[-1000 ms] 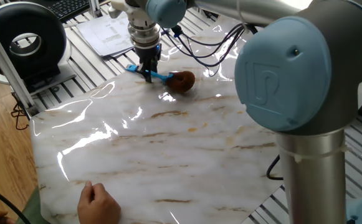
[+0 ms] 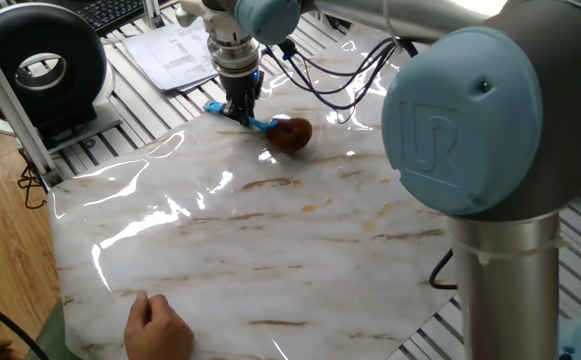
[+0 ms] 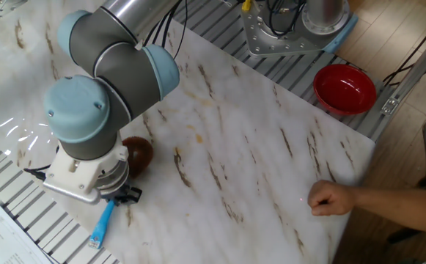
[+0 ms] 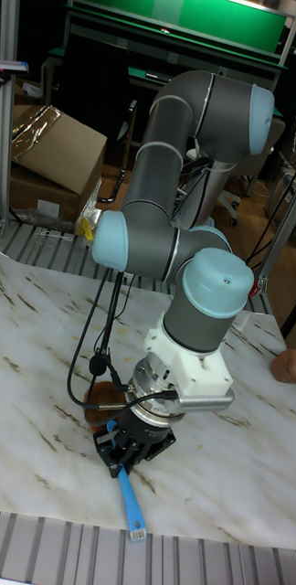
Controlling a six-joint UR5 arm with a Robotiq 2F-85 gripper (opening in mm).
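Observation:
A brush with a blue handle (image 3: 103, 224) and a round brown head (image 2: 292, 134) is at the far side of the marbled table sheet (image 2: 240, 240). My gripper (image 2: 241, 117) points down over the handle and appears shut on it. On either side of the black fingers, some blue handle shows. In the third exterior view the handle (image 4: 132, 509) juts out toward the table's slatted edge, while the arm partly covers the brown head (image 4: 104, 395). Whether the brush still touches the sheet is hard to tell.
A red bowl (image 3: 344, 89) stands on the slats near the robot's base. A person's fist (image 3: 330, 199) rests on the sheet's edge. Papers (image 2: 173, 56) and a black ring-shaped device (image 2: 40, 70) are beyond the sheet. Its middle is bare.
My gripper's fingertips have risen slightly and sit closer about the handle. The brush has shifted and tilted a little with them. The person's hand has stayed put.

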